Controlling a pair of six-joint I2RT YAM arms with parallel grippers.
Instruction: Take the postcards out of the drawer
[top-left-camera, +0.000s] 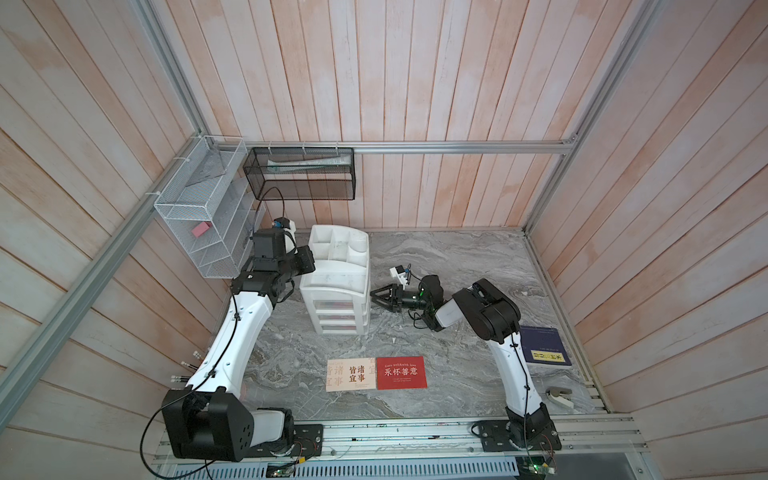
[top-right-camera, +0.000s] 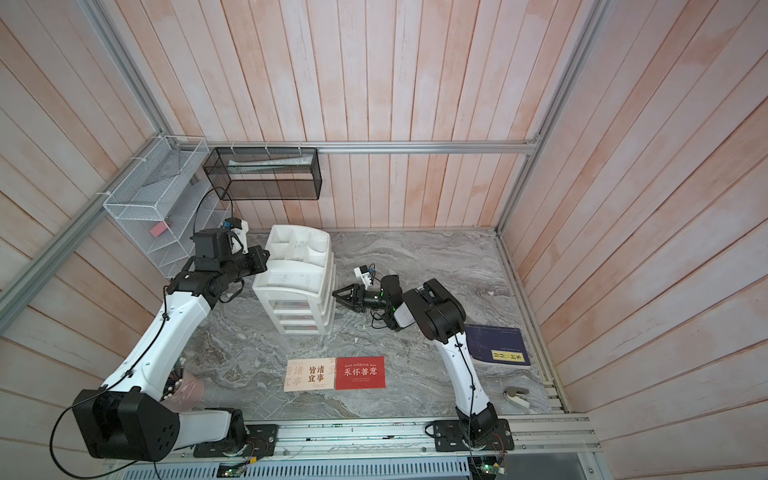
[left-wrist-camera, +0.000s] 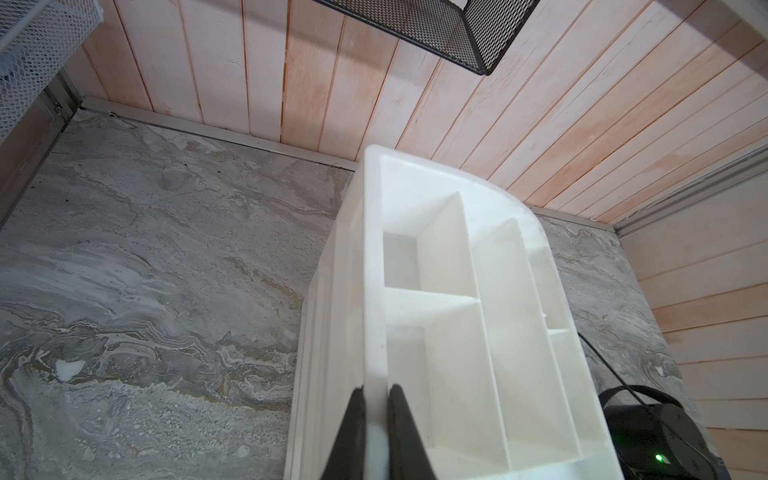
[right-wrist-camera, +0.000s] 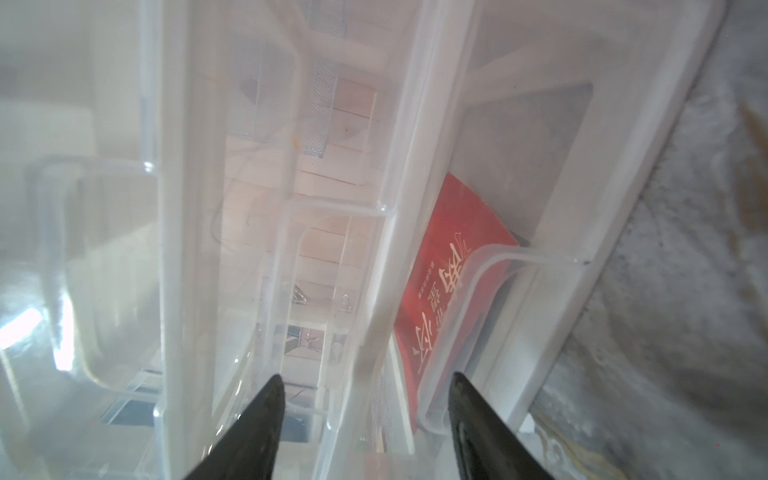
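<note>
A white cabinet (top-left-camera: 336, 281) with clear drawers stands on the marble table. My left gripper is shut on the cabinet's raised side rim (left-wrist-camera: 373, 264), seen in the left wrist view. At the cabinet's right side, my right gripper is open in front of the drawer fronts. Inside one clear drawer (right-wrist-camera: 528, 152) lies a red postcard (right-wrist-camera: 448, 256), partly covered by the drawer's handle (right-wrist-camera: 500, 257). Out on the table, a beige postcard (top-left-camera: 350, 374) and a red postcard (top-left-camera: 401, 373) lie side by side in front of the cabinet.
A navy item (top-left-camera: 544, 345) with a yellow label lies at the right. A black wire basket (top-left-camera: 300, 173) hangs on the back wall, and a white wire rack (top-left-camera: 209, 204) hangs at the left. To the right of the laid-out postcards is my right arm, with the navy item and a small white object further right.
</note>
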